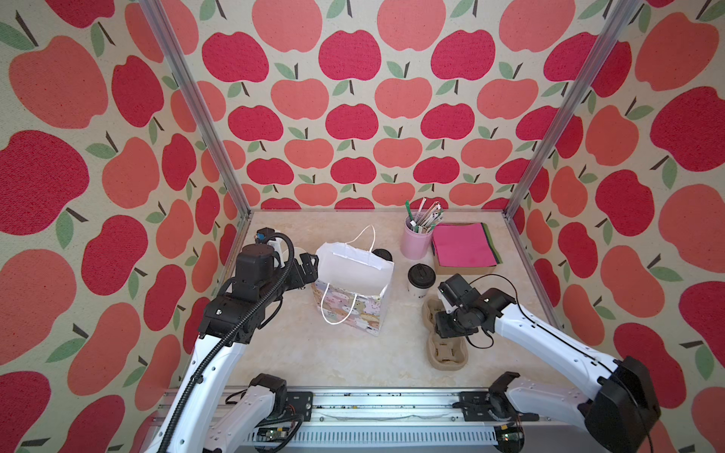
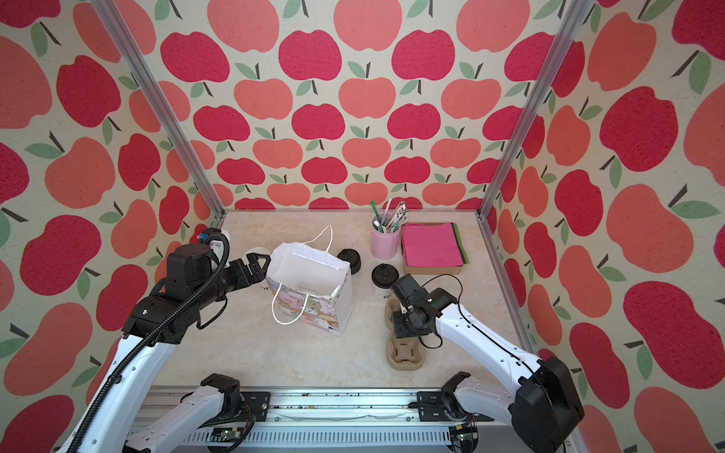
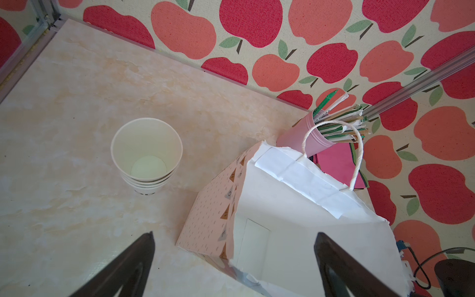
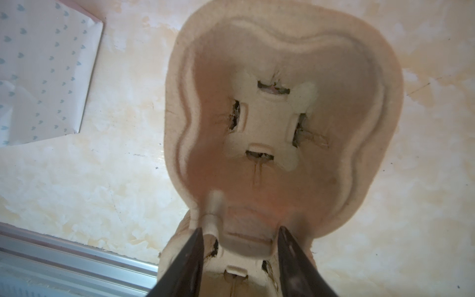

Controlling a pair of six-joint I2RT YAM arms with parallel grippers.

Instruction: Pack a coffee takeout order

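The brown two-cup carrier [image 1: 447,355] lies empty at the table's right front. Over its middle is my right gripper, part open, with its fingers on either side of the narrow bridge between the two cup wells. I cannot tell whether they touch it. A patterned paper bag [image 1: 353,305] stands upright with its mouth open and white handles. Left of the bag, my left gripper is wide open and empty. Past it stands a stack of white paper cups [image 3: 147,153]. A white cup with a black lid [image 1: 421,279] stands behind the carrier.
A pink cup of straws and stirrers [image 1: 416,240] and a box with pink napkins [image 1: 462,245] stand at the back right. Another black lid [image 2: 349,259] shows behind the bag. Table space before the bag is clear.
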